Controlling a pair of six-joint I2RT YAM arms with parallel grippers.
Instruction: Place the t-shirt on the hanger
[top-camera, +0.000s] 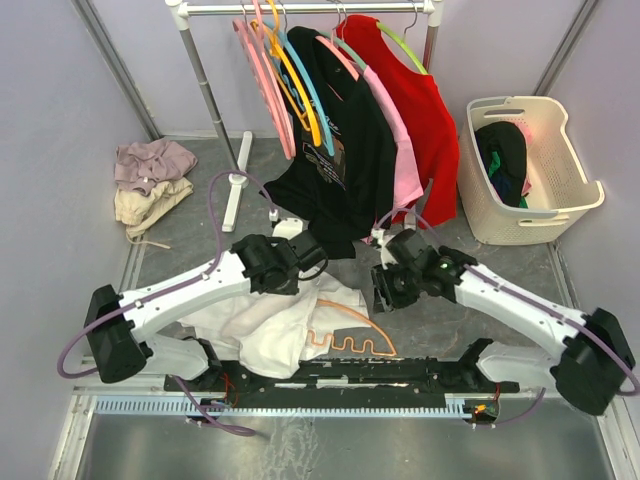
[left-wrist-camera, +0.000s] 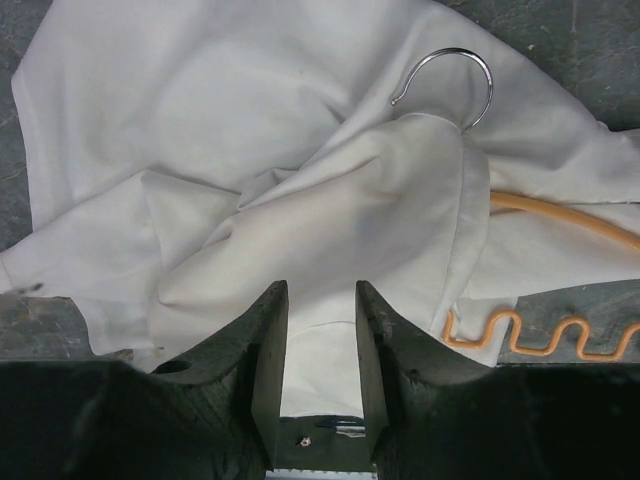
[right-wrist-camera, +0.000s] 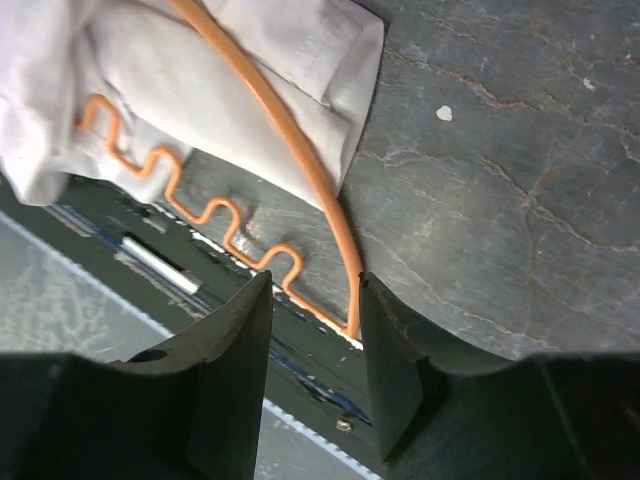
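A white t shirt (top-camera: 240, 320) lies crumpled on the floor in front of the rack. An orange hanger (top-camera: 362, 320) is partly inside it; its steel hook (left-wrist-camera: 470, 60) and wavy bar (right-wrist-camera: 238, 222) show. My left gripper is above the shirt, part open, with nothing visible between its fingers. My right gripper hangs over the hanger's right end, open, with nothing held.
A rack (top-camera: 205, 85) with coloured hangers and garments stands behind. A laundry basket (top-camera: 540, 220) is at the back right, folded clothes (top-camera: 150, 175) at the left. Grey floor is clear on the right.
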